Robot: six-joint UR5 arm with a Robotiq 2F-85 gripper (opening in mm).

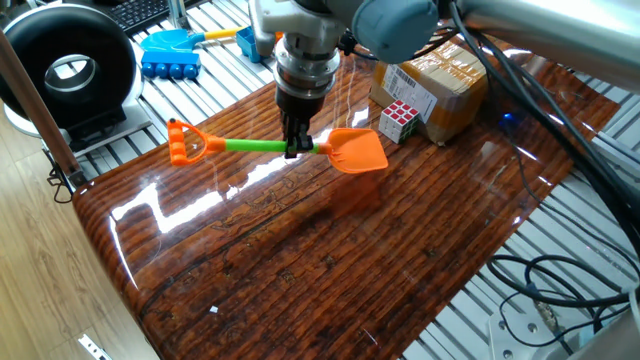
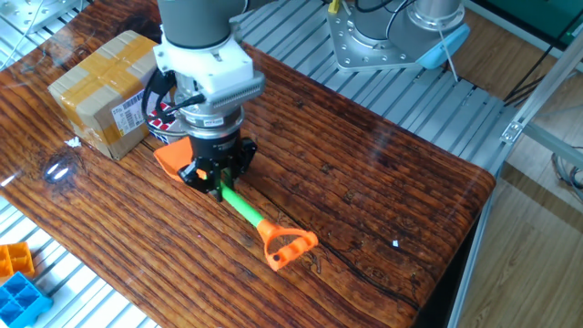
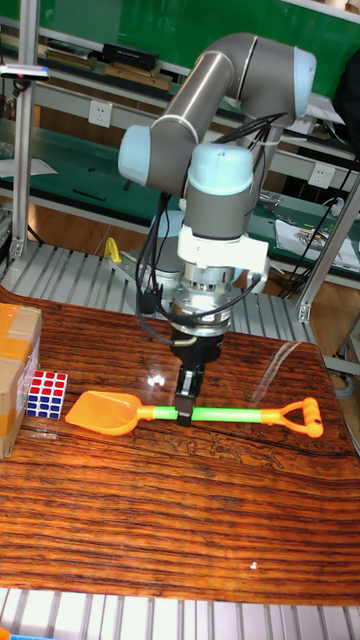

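A toy shovel has an orange blade point(image 1: 358, 151), a green shaft point(image 1: 255, 146) and an orange D-shaped handle point(image 2: 290, 246). My gripper point(image 1: 298, 147) points down and is shut on the green shaft, close to the blade end. In the third exterior view the gripper point(image 3: 184, 413) crosses the shaft, with the blade to its left and the handle to its right. The blade's orange reflection shows on the glossy tabletop slightly apart from it, so the shovel appears held a little above the wood. In the second exterior view the gripper hides part of the blade.
A Rubik's cube point(image 1: 398, 121) stands near the blade, beside a taped cardboard box point(image 1: 435, 88). Off the table lie a blue shovel point(image 1: 172, 40) and blue blocks point(image 1: 170, 64). The wooden table point(image 1: 270, 270) is largely clear. Black cables point(image 1: 560, 285) loop at the right.
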